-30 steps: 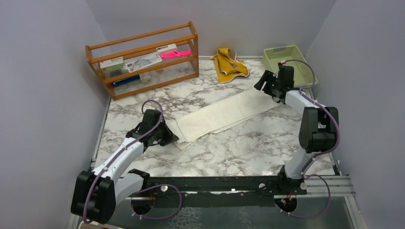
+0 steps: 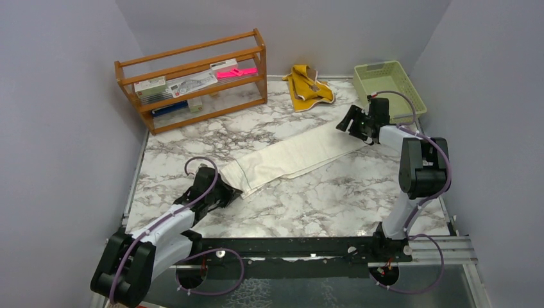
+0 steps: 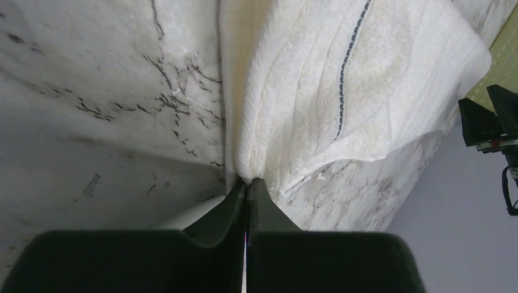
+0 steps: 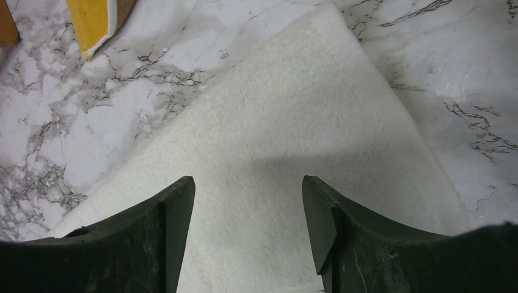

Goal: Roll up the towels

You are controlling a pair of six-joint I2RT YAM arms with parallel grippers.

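Note:
A white towel (image 2: 295, 154), folded into a long strip, lies diagonally across the marble table. Its near-left end has a dark stitched line (image 3: 344, 79) and is bunched. There, my left gripper is shut on the towel's gathered edge, which runs right down to the fingertips. Over the far-right end hangs my right gripper, part open, with its fingers apart above the flat cloth and none of it pinched. A second towel, yellow (image 2: 310, 88), sits crumpled near the back wall.
At the back right stands a light green basket (image 2: 389, 90), close to the right arm. A wooden rack (image 2: 189, 81) with boxes fills the back left. The table's front middle is bare marble.
My left gripper has come down toward the front onto the towel's near end, which is now bunched. The right gripper has moved slightly forward and left over the far end.

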